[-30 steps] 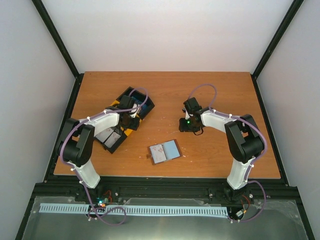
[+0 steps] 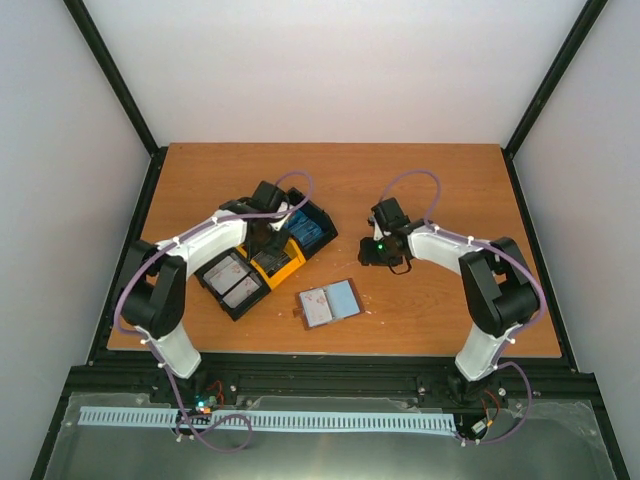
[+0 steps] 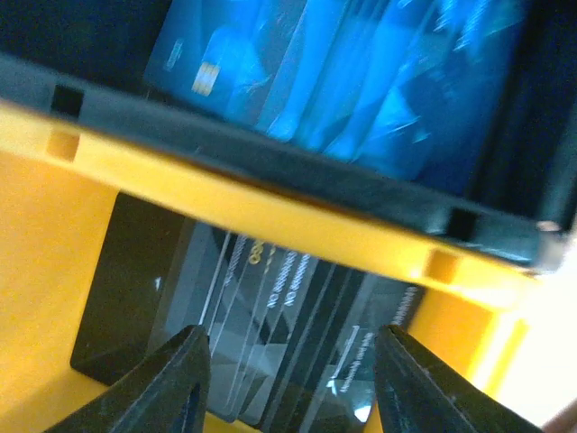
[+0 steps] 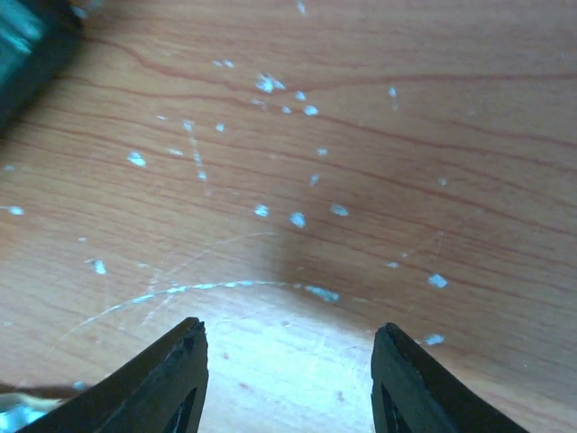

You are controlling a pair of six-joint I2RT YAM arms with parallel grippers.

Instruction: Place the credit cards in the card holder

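My left gripper is open over the yellow bin (image 3: 41, 262), its fingers apart with nothing held between them. Several dark cards with pale print (image 3: 261, 307) lie in that bin, beyond and beneath the fingertips. An open brown card holder (image 2: 362, 310) rests on the table below the bins in the top view, with a whitish left side and a light blue right side. My right gripper is open and empty above bare wood, up and right of the holder.
Black bins flank the yellow one: the upper (image 2: 328, 228) holds blue items, the lower (image 2: 238, 316) pale cards. In the right wrist view, a dark bin corner (image 4: 32, 54) shows at upper left. The table (image 2: 440, 310) is clear to the right.
The row of bins slid right and slightly down with my left arm. Since then my left gripper has moved slightly up and right over the yellow bin. The right arm shifted slightly.
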